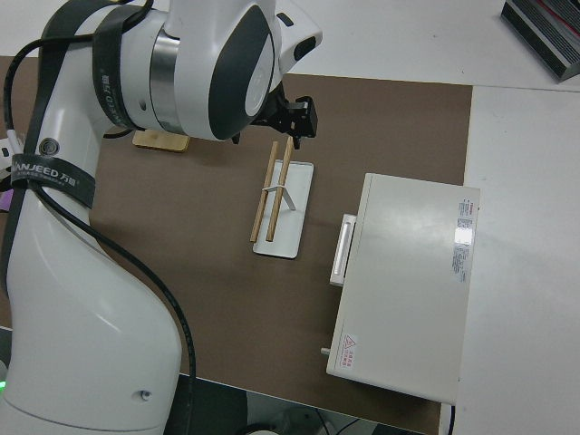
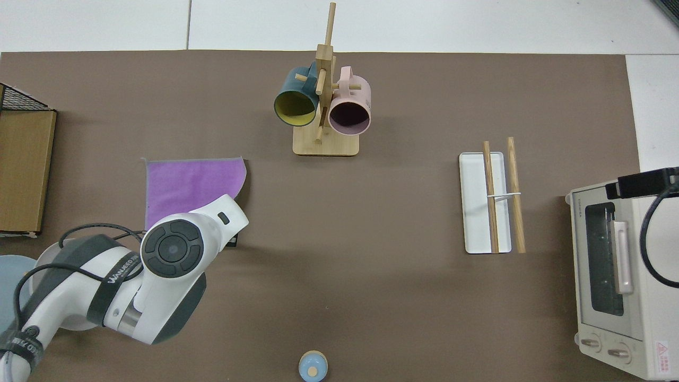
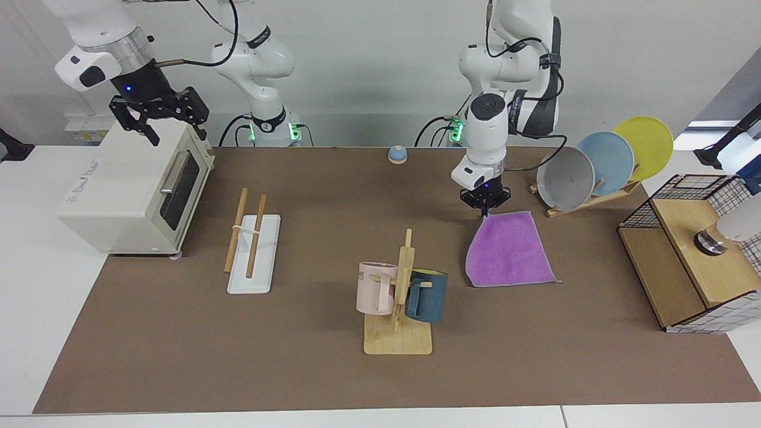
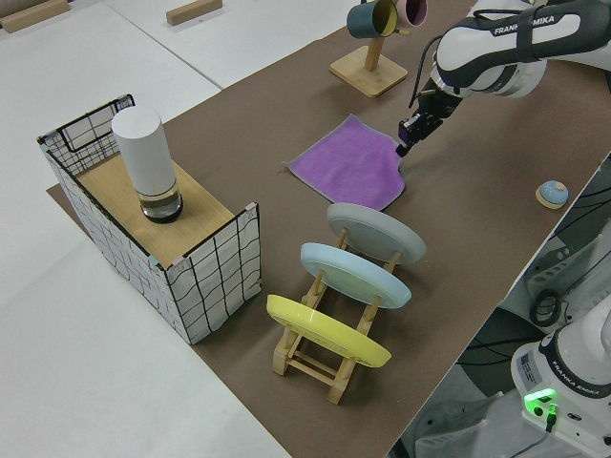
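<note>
A purple cloth (image 2: 191, 181) lies on the brown mat. In the left view my left gripper (image 3: 485, 203) is at the cloth's (image 3: 510, 253) edge; in the right view it meets the cloth (image 4: 344, 167) with its tip down, and the top view hides it under the arm. Whether it is open or shut I cannot tell. My right gripper (image 3: 158, 121) hangs above the white toaster oven (image 3: 121, 192); whether it is open or shut is unclear.
A mug tree (image 2: 324, 146) holds two mugs. A white board (image 2: 471, 203) with wooden rods, a plate rack with plates (image 3: 617, 160), a wire shelf (image 3: 670, 271) and a small blue button (image 2: 312, 367) stand around. The middle of the mat is clear.
</note>
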